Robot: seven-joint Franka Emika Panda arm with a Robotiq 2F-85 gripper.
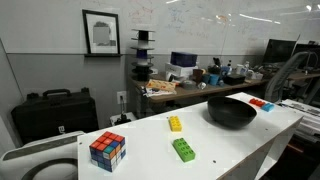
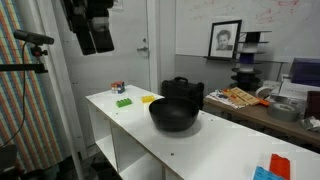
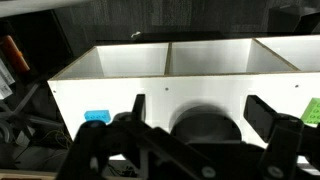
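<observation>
A black bowl (image 1: 231, 112) rests on the white table, and in the wrist view the bowl (image 3: 205, 125) lies beyond my gripper. The fingers stand wide apart at left and right, nothing between them. A green brick (image 1: 183, 150) and a yellow brick (image 1: 175, 124) lie left of the bowl in exterior view 1. Farther left sits a Rubik's cube (image 1: 108, 151) with coloured faces. Blue (image 2: 267, 174) and red (image 2: 280, 166) bricks lie at the table's other end. In exterior view 2 the dark arm end (image 2: 92, 30) hangs high at the upper left.
The white table (image 2: 215, 150) has clear room between the bowl and the red and blue bricks. Open compartments (image 3: 210, 58) show along its side. Behind it stand a black case (image 1: 54, 113) and a cluttered wooden bench (image 1: 165, 95).
</observation>
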